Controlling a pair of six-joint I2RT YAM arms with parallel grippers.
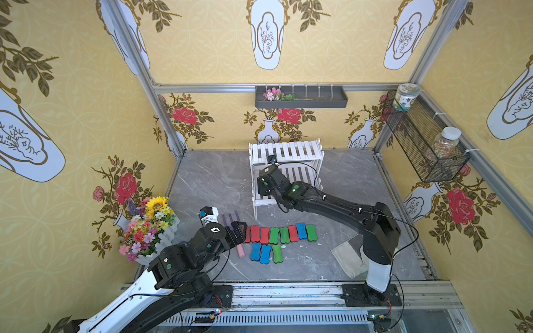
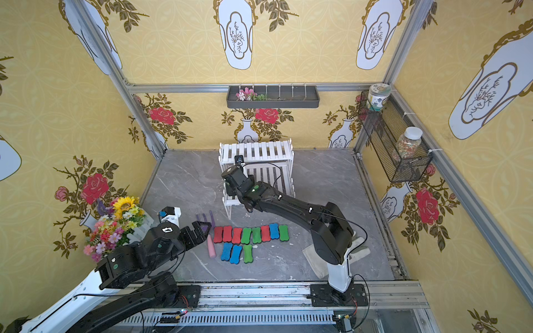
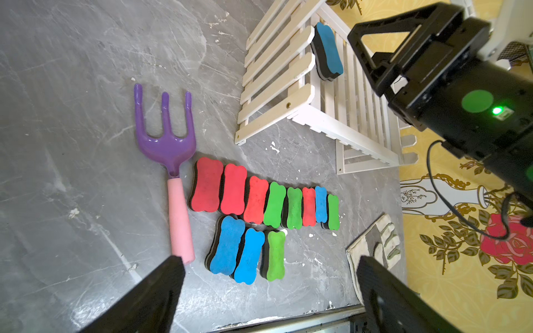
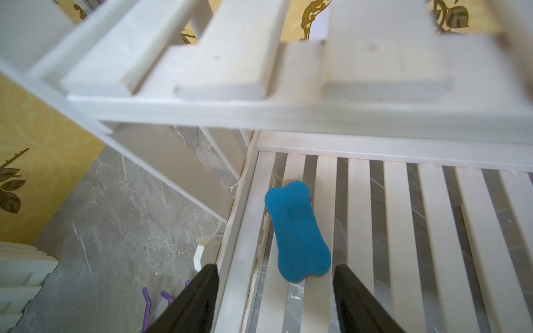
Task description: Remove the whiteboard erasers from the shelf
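A white slatted two-tier shelf stands at the back of the table. On its lower tier a blue eraser lies between my right gripper's fingers but below them, free; that gripper is open, above the shelf's left part. My left gripper is open and empty over the front left. Beneath it several red, green and blue erasers lie on the table in two rows.
A purple rake with pink handle lies left of the erasers. Flowers stand at the left, a cloth glove lies at front right. A wire basket hangs on the right wall.
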